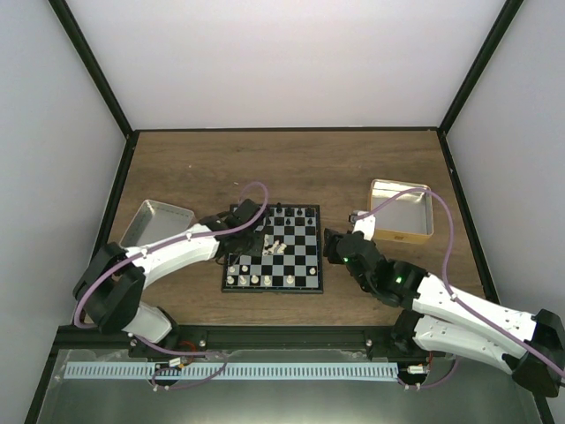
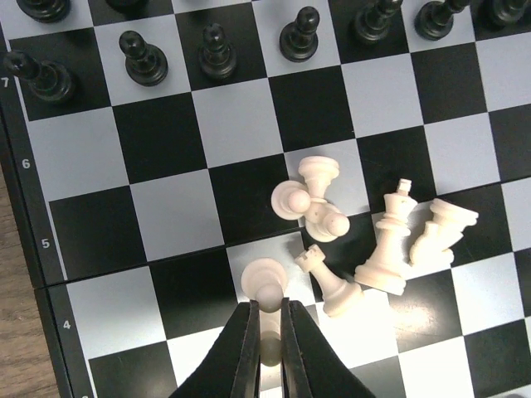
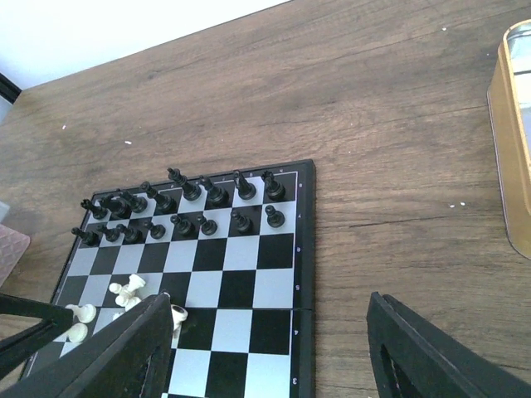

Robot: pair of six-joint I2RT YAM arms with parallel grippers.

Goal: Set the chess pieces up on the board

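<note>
The chessboard (image 1: 300,247) holds black pieces standing on its far rows, white pieces standing along the near edge in the top view, and several white pieces lying in a loose group (image 2: 382,249) mid-board. My left gripper is shut on a white piece (image 2: 267,282) over the board, left of that group. My right gripper hangs at the board's right side, part open, with nothing seen between its fingers; in the top view it sits right of the board.
A silver tray (image 1: 159,225) lies left of the board. A tan-rimmed box (image 1: 402,234) stands at the right. Bare table (image 1: 265,163) spreads behind the board.
</note>
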